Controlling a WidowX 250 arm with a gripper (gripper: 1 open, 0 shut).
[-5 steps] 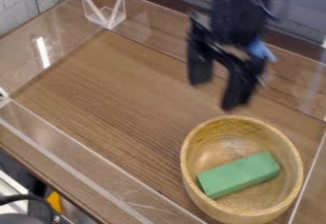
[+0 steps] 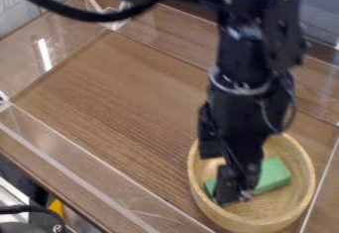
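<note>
My gripper [image 2: 233,163] is a black body reaching down from the top right into a round tan bowl [image 2: 288,209] at the lower right, its fingers open. A green block [image 2: 265,179] lies in the bowl, partly hidden behind the fingers. Whether a finger touches the block I cannot tell.
The wooden tabletop [image 2: 99,108] is clear on the left and in the middle, bordered by clear edging strips. A dark cable runs at the bottom left, outside the table.
My gripper came down from above the back of the table to the bowl, its fingers now inside the bowl over the green block.
</note>
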